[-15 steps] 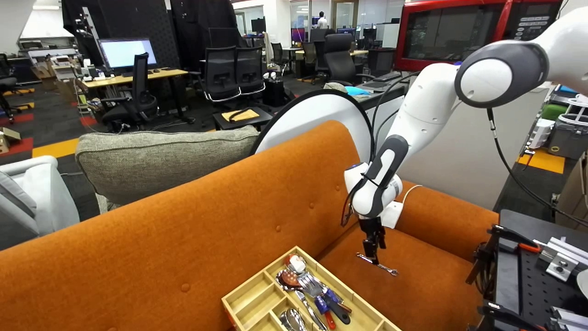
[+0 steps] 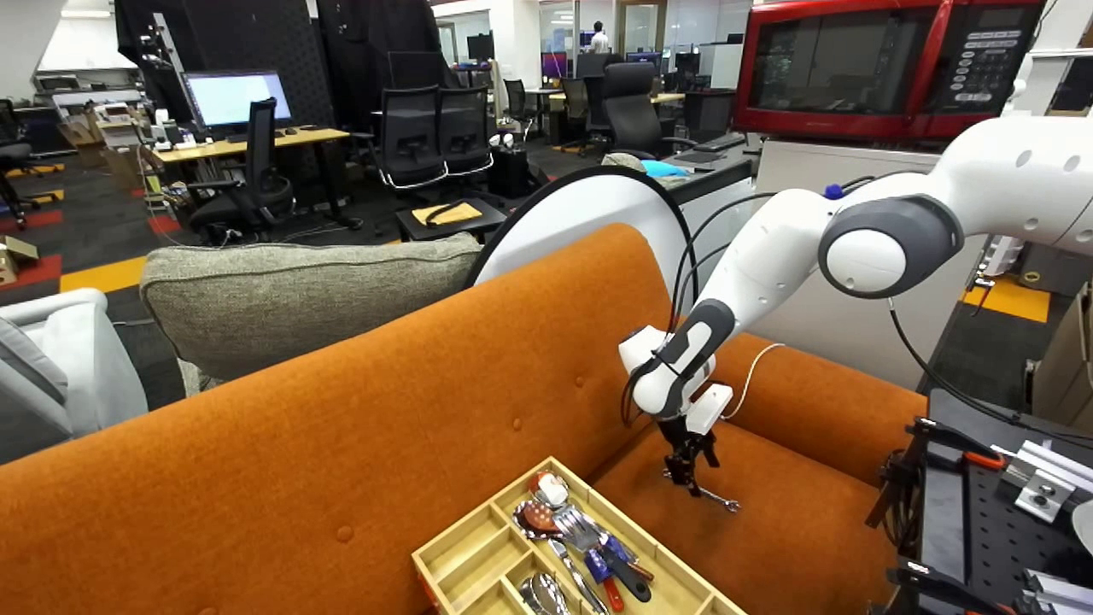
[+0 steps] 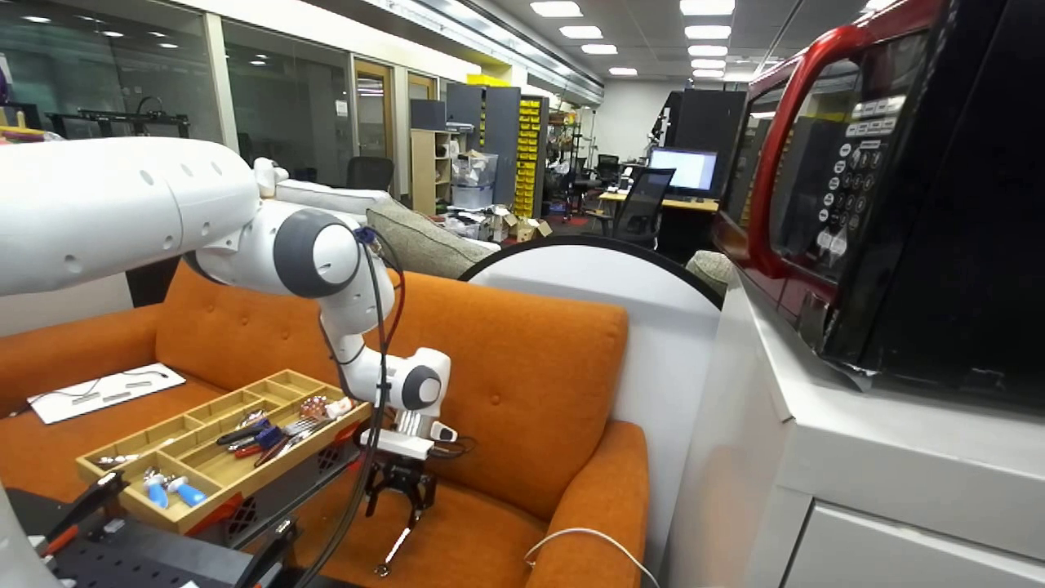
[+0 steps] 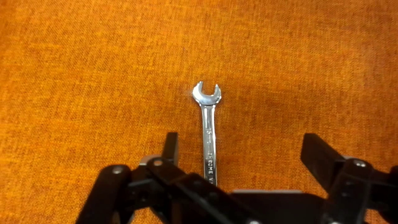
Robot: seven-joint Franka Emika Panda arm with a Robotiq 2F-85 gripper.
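Observation:
A chrome wrench (image 4: 209, 142) lies flat on the orange sofa seat (image 4: 93, 74), its forked end facing up the wrist view. My gripper is open, one finger on each side of the wrench's shaft, with the left finger (image 4: 171, 147) closer to it than the right. The wrench's lower part is hidden behind the gripper's body. In exterior view 1 the gripper (image 2: 691, 466) points down over the wrench (image 2: 723, 501). From the other side, the wrench (image 3: 396, 552) shows beneath the gripper (image 3: 399, 505). Whether the fingertips touch the seat, I cannot tell.
A wooden tray (image 2: 466, 523) of utensils in compartments sits to one side of the gripper. The sofa's backrest (image 2: 410, 410) rises behind, and its armrest (image 2: 820, 405) closes off the end. A dark bench (image 2: 948, 512) stands in front. Seat around the wrench is clear.
The arm has shifted left in exterior view 1 and its wrist has turned and tilted. The gripper remains over the wrench, and the wrench shows no clear movement.

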